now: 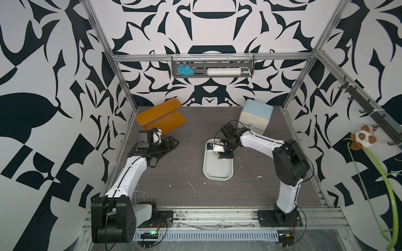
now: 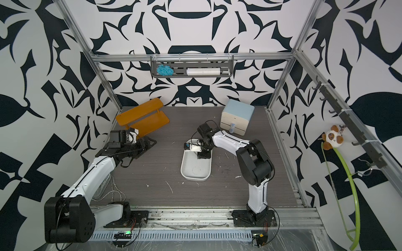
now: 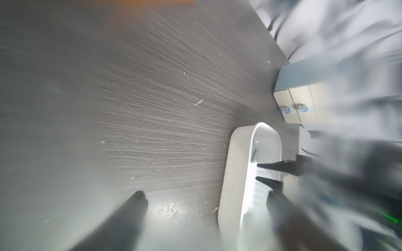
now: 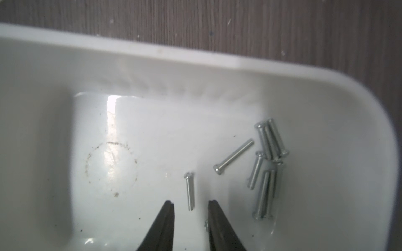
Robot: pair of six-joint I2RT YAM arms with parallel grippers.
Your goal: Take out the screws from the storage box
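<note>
A white storage box (image 1: 218,177) stands on the table, and in the right wrist view several silver screws lie on its floor, most of them bunched toward one end. A lone screw (image 4: 189,191) sits just ahead of my right fingertips, and another screw (image 4: 234,156) lies slantwise beside it. My right gripper hangs over the box, part open, with no screw held between its fingers; part of a small metal piece shows behind one finger (image 4: 213,221). Off to the left, my left gripper is open and empty above bare table.
Behind the box on the right is a cream drawer unit with a blue top (image 1: 258,108). An orange stand (image 1: 163,117) occupies the back left. Small scraps litter the table, and the stretch between left arm and box is otherwise free.
</note>
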